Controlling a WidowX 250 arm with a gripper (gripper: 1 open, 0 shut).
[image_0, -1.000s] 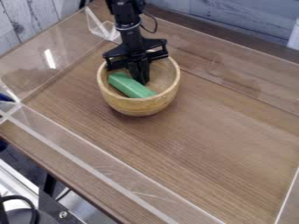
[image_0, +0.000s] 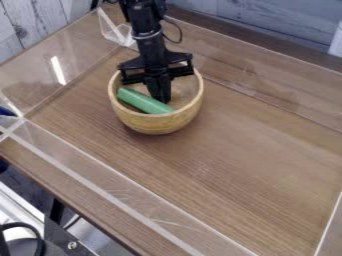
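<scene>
A round wooden bowl (image_0: 158, 121) sits on the wooden table, a long green object (image_0: 142, 99) lying inside it along its front left. The black gripper (image_0: 163, 85) reaches down from the top of the view into the back of the bowl, just behind the green object. Its fingertips are partly hidden, so whether they are open or shut is unclear.
The wooden table (image_0: 234, 170) is clear to the right and in front of the bowl. White panelled walls stand at the back right and left. A dark cable lies at the lower left.
The bowl has shifted slightly left, and the green object inside sits a little differently. The gripper has moved slightly within the bowl.
</scene>
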